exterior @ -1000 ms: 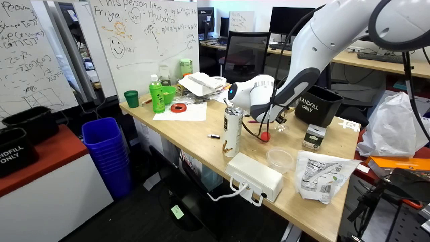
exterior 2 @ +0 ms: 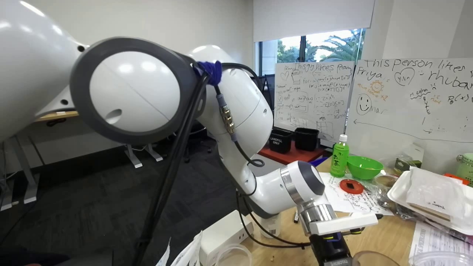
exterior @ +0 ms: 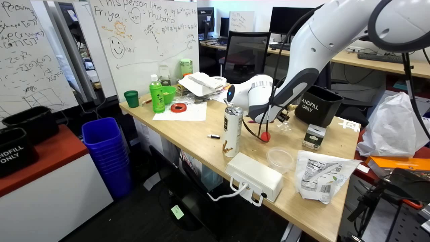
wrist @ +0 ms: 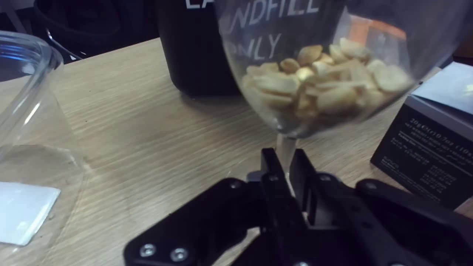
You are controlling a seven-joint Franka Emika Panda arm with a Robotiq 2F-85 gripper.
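Note:
In the wrist view my gripper is shut on the thin stem of a clear stemmed glass [wrist: 288,117]. Pale split nuts or beans [wrist: 337,86] fill the lower part of its bowl, which tilts somewhat in that view. Exterior view 1 shows the gripper [exterior: 284,117] at the far side of the table, the glass foot [exterior: 284,126] just below it. Whether that foot touches the tabletop, I cannot tell. Only the glass's upper part [exterior 2: 374,257] shows at the bottom of exterior view 2.
A black landfill bin [exterior: 319,105] stands behind the glass, and a small dark box [exterior: 314,137] to its right. At the left of the wrist view is a clear container [wrist: 40,102]. A red ball [exterior: 265,136] and white can [exterior: 232,131] occupy the nearer table.
The gripper and glass have shifted slightly up and to the right in exterior view 1. The wrist has tilted a little, and the glass's contents now show beside it.

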